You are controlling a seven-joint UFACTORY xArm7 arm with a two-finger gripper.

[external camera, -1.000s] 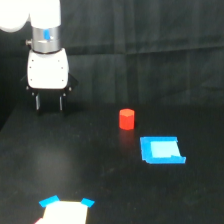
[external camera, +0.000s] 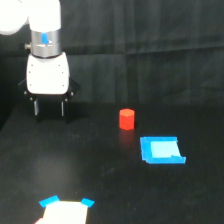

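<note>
A small red block (external camera: pixel 126 119) stands alone on the black table, a little right of the middle. My gripper (external camera: pixel 49 107) hangs at the upper left, pointing down, well to the left of the block. Its two dark fingers (external camera: pixel 36 107) are spread apart, and nothing shows between them. Nearer the camera and to the right of the block lies a white square (external camera: pixel 164 149) framed with blue tape.
A second white patch (external camera: pixel 65 213) with blue tape at its corners is cut off by the bottom edge, left of centre. A dark curtain (external camera: pixel 150 50) closes off the back. Table space between gripper and block looks clear.
My gripper has come slightly lower in the view, its fingers still apart. The red block and the taped squares have stayed where they were.
</note>
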